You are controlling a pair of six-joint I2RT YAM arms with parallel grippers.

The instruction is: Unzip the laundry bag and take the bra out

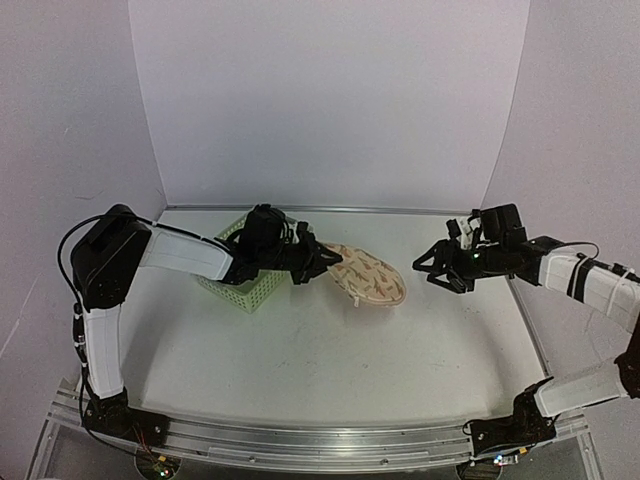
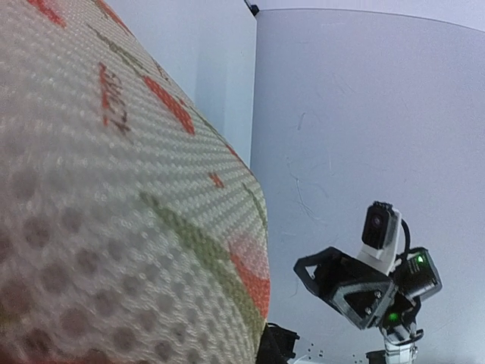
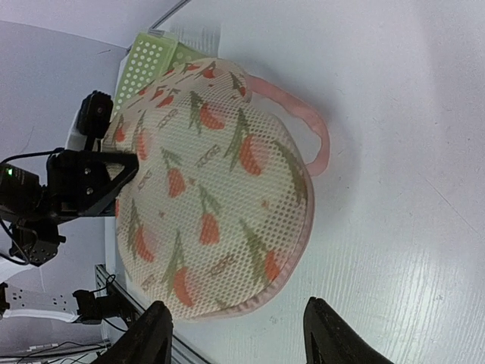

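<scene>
The round mesh laundry bag (image 1: 370, 277), pale with orange-red carrot prints and a pink rim, hangs above the table's middle. At its left side my left gripper (image 1: 329, 261) is shut on the fabric. In the right wrist view the bag (image 3: 216, 189) shows its broad printed face, and a pink strap (image 3: 307, 117) loops from its upper edge. The bag fills the left part of the left wrist view and hides that gripper's fingers. My right gripper stands open to the right of the bag, apart from it, with nothing between its fingers. No bra shows.
A light green perforated basket (image 1: 250, 291) stands behind and below my left arm, partly covered by it. The white table (image 1: 300, 370) is bare in front and on the right. Grey walls close in the back and sides.
</scene>
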